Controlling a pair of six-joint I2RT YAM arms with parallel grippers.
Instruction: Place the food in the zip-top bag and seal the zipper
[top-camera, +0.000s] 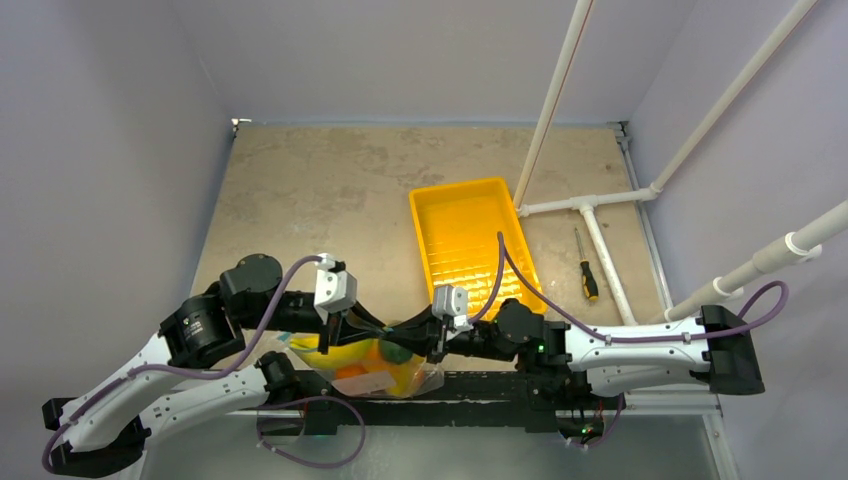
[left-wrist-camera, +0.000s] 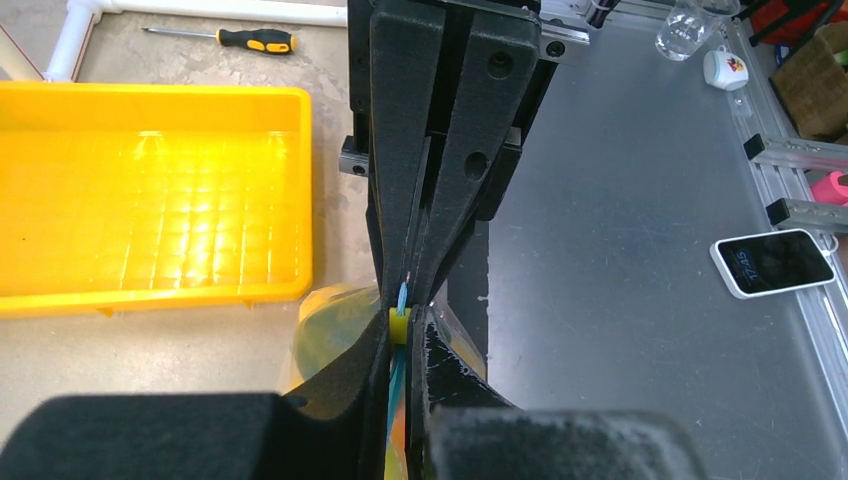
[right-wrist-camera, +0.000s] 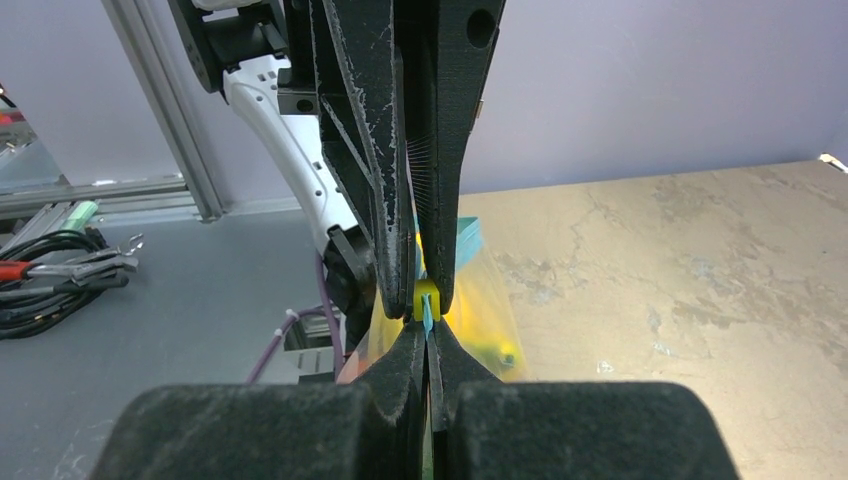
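A clear zip bag (top-camera: 425, 381) hangs at the front edge of the table, with yellow, orange and green food (top-camera: 395, 353) inside. In the left wrist view a yellow slider (left-wrist-camera: 400, 327) sits on the bag's blue zip strip (left-wrist-camera: 396, 380). My left gripper is shut on that slider. Facing it tip to tip, my right gripper is shut on the thin blue strip right beside the slider. Black fingers cover most of the bag's mouth, so how far the zip is closed cannot be told.
An empty yellow tray (top-camera: 465, 225) stands behind the right arm. Farther right lie a screwdriver (top-camera: 587, 272) and white pipes (top-camera: 607, 255). Bare tabletop (top-camera: 320, 190) spreads out behind the left arm.
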